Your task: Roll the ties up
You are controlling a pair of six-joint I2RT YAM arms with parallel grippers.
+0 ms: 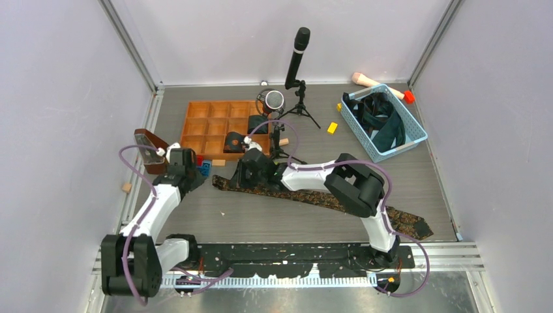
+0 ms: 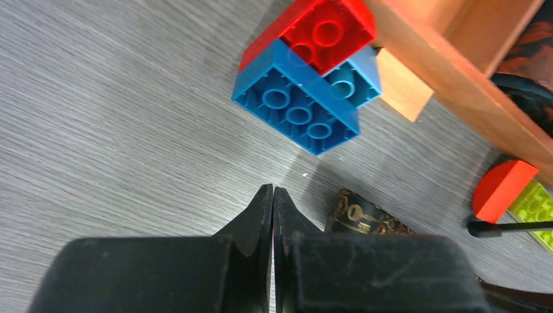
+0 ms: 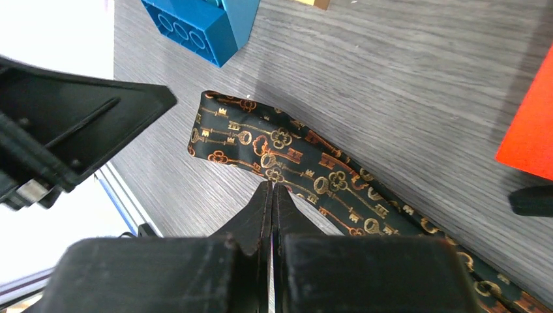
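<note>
A dark tie with a gold key pattern [image 1: 319, 197] lies flat across the front of the table, its near-left end folded over [image 3: 274, 147]. My right gripper is shut above that end, nothing visible between its fingers. My left gripper is shut, pointing at bare table just left of the tie's end [image 2: 355, 215]; nothing shows between its fingers. Dark rolled items sit in compartments of the orange organizer [image 1: 215, 120].
Red [image 2: 326, 29] and blue bricks [image 2: 293, 104] stand by the organizer. A blue basket with dark cloth [image 1: 411, 134] is at back right; microphone stands [image 1: 298, 107] are at the back. The front-left table is clear.
</note>
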